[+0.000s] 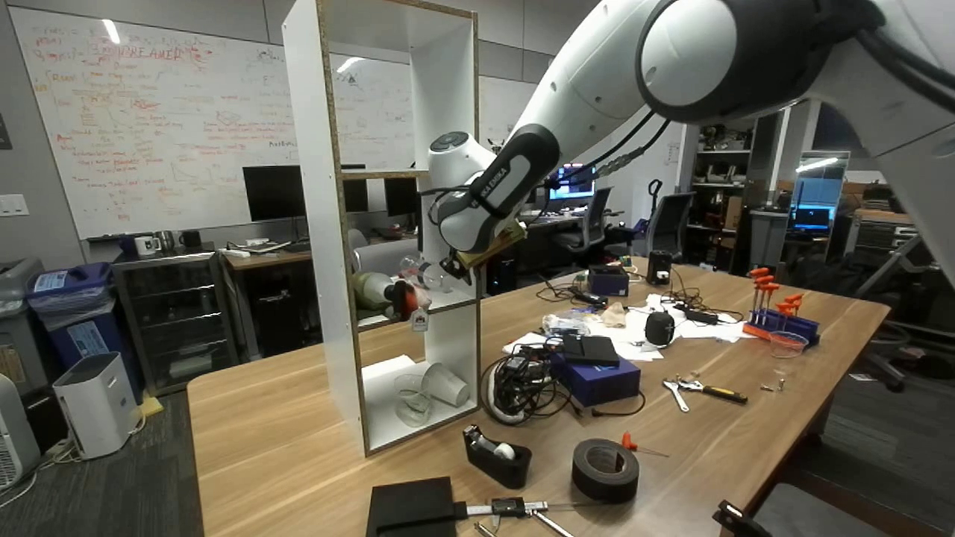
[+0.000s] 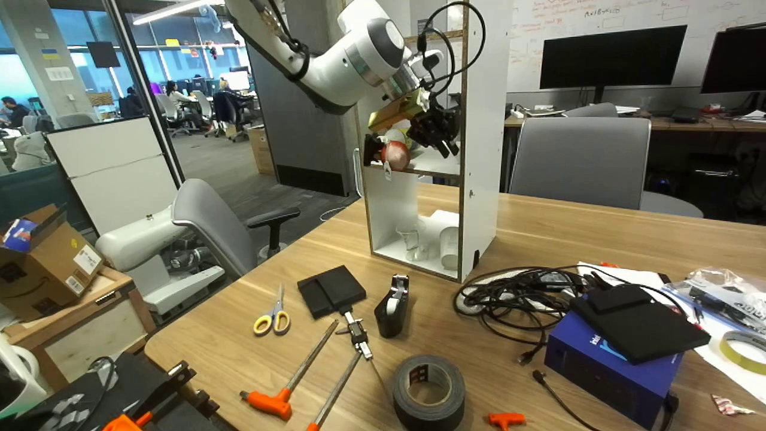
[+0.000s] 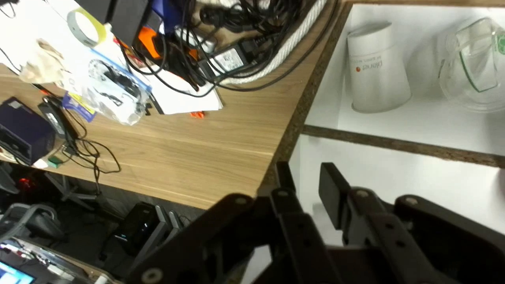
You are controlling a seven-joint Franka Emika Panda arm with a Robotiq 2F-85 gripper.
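My gripper has its two black fingers a short way apart, with nothing visible between them. In the wrist view they lie over the front edge of the white shelf unit (image 3: pixel 402 146). From outside, the gripper (image 1: pixel 458 265) hangs by the right upright at middle-shelf height; in the second exterior view the gripper (image 2: pixel 448 148) points down toward the same side. A green, black and red soft toy (image 1: pixel 372 291) with a hanging tag lies on the middle shelf, the red end (image 2: pixel 395 155) facing out. Below, a white cup (image 3: pixel 377 71) and a clear beaker (image 3: pixel 473 66) share the bottom compartment.
A tangle of black cables (image 1: pixel 519 385) and a blue box (image 1: pixel 595 380) crowd the table right of the shelf. In front are a tape dispenser (image 2: pixel 392 305) and a black tape roll (image 2: pixel 428 359). The table left of the shelf is bare.
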